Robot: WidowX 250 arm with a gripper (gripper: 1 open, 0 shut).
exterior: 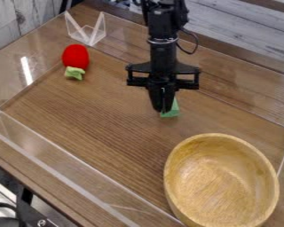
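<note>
The black gripper [163,89] hangs over the middle of the table, with a green object [170,112] just below and behind its fingers, mostly hidden by them. Whether the fingers are closed on it I cannot tell. A red rounded object [77,55] and a small pale green item [74,73] lie at the upper left.
A large tan bowl [222,182] fills the lower right. A clear, V-shaped plastic piece [85,27] stands at the back left. The wooden table [74,124] is clear in the middle left and at the right rear.
</note>
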